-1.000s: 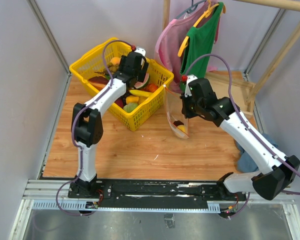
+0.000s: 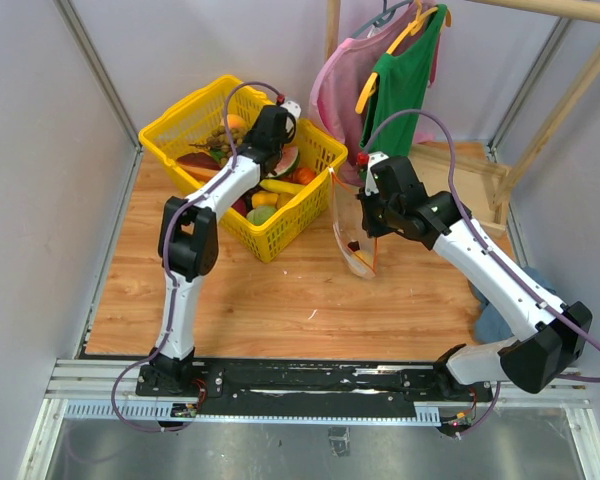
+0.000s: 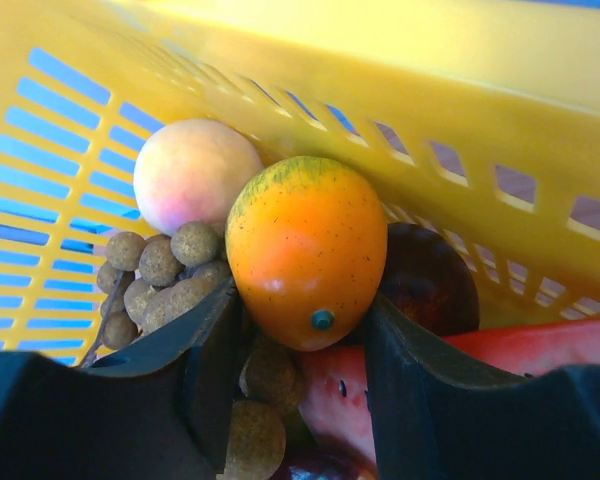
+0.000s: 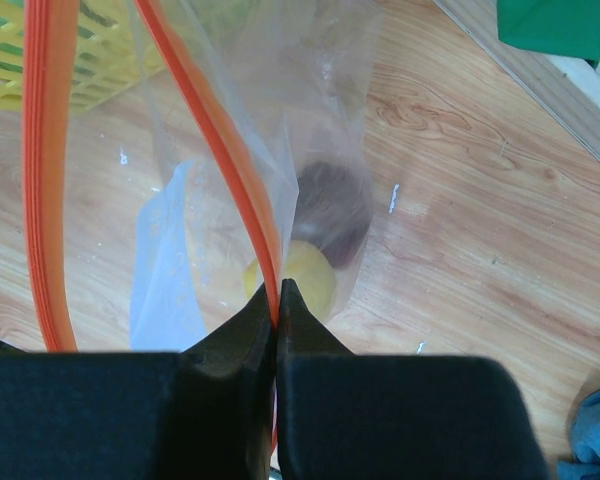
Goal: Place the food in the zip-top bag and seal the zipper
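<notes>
In the left wrist view, my left gripper has its fingers either side of an orange fruit (image 3: 305,240); whether they grip it is unclear. The fruit lies in the yellow basket (image 2: 170,120) among a pale peach (image 3: 190,165), small brown fruits, a dark round fruit and watermelon slice. My right gripper is shut on the orange-edged rim of the clear zip bag (image 2: 345,230), holding it upright on the wood table. Inside the bag are a dark item (image 4: 330,205) and a yellow item (image 4: 305,275).
Clothes (image 2: 390,90) hang on a wooden rack at back right, behind the bag. A blue cloth (image 2: 492,310) lies at the table's right. The front and left of the table (image 2: 230,310) are clear.
The left arm has shifted slightly rightward over the basket, and its gripper's fingers appear closer together. The right arm and bag have hardly moved.
</notes>
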